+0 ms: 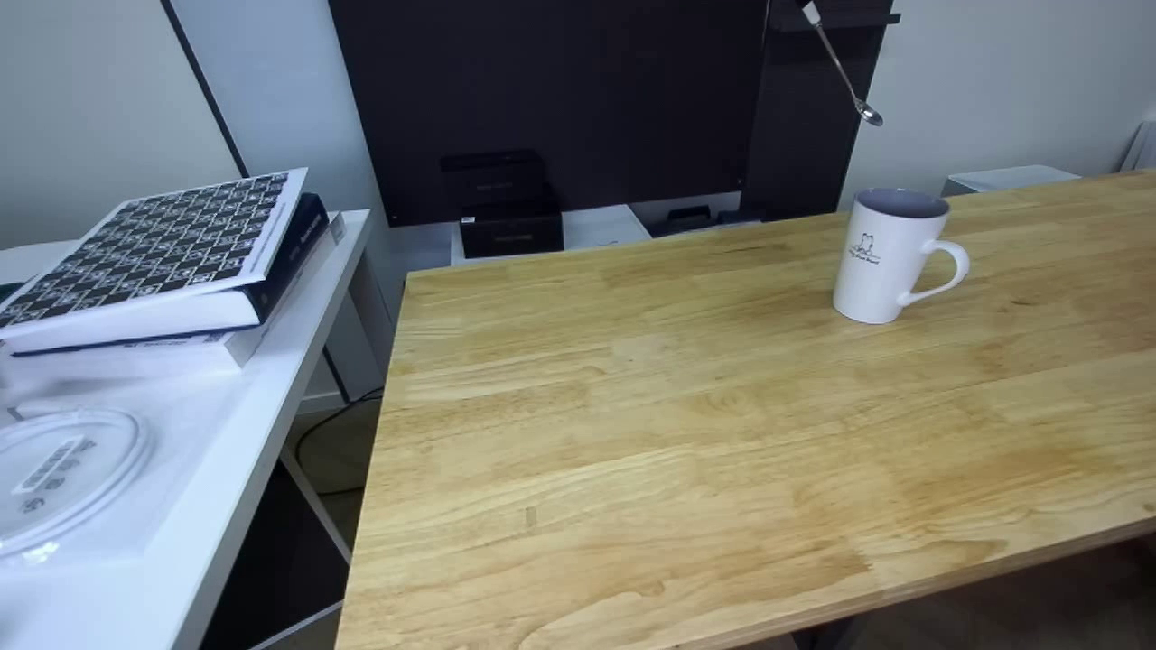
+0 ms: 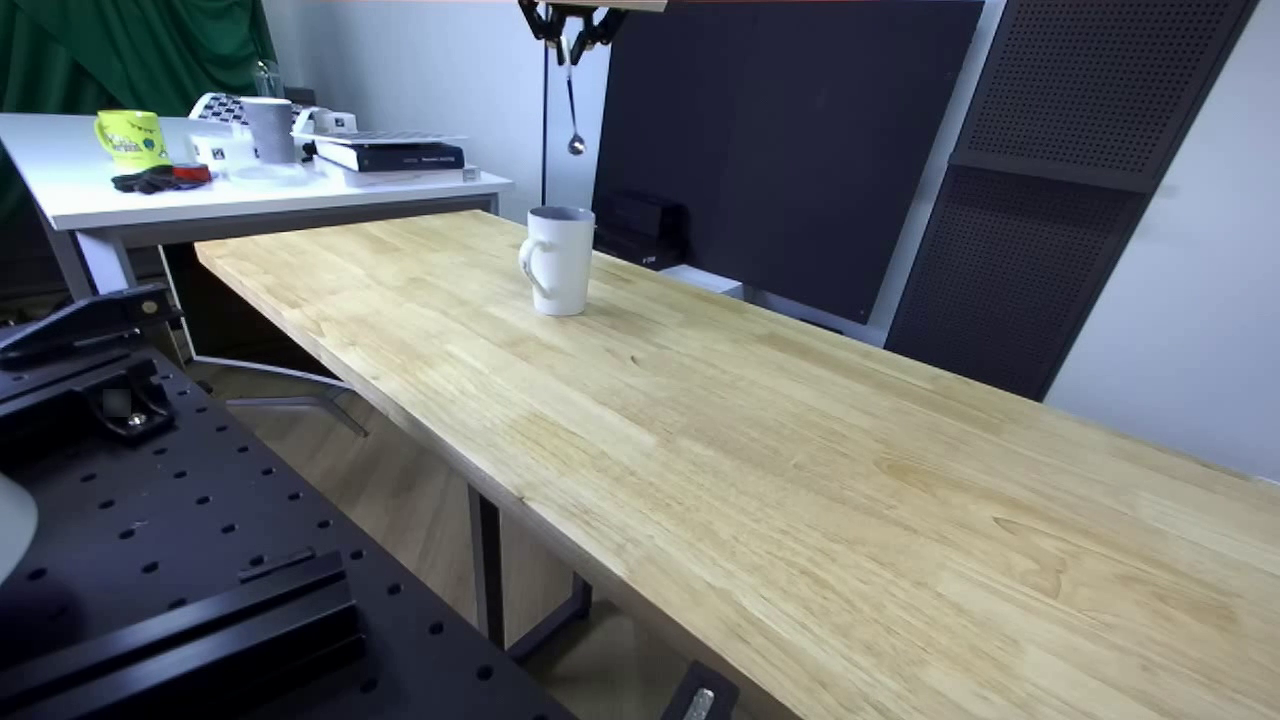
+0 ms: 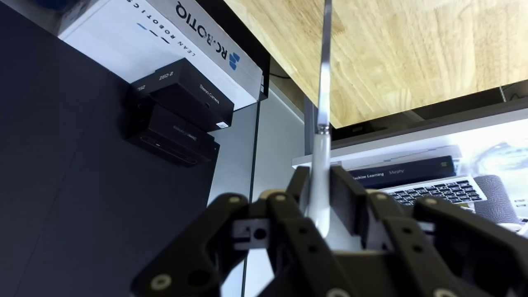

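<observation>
My gripper is shut on the white handle [image 3: 320, 168] of a long, thin spoon. In exterior view 1 the spoon's metal bowl [image 1: 869, 114] hangs lowest, above the level of the mug's rim, and the shaft slants. A tall white mug [image 1: 880, 260] with a grey inside stands upright on the wooden table, its handle to the right in that view. From exterior view 2, the gripper [image 2: 567, 54] hangs at the top, with the spoon bowl [image 2: 576, 145] above the mug [image 2: 561, 264] and apart from it. The mug is out of the wrist view.
The wooden table [image 1: 650, 433] is clear around the mug. A white side table [image 2: 276, 198] carries a yellow mug [image 2: 132, 138], books and other items. Black boxes [image 3: 183, 94] lie on a white surface beside the dark panel [image 2: 780, 144] behind the table.
</observation>
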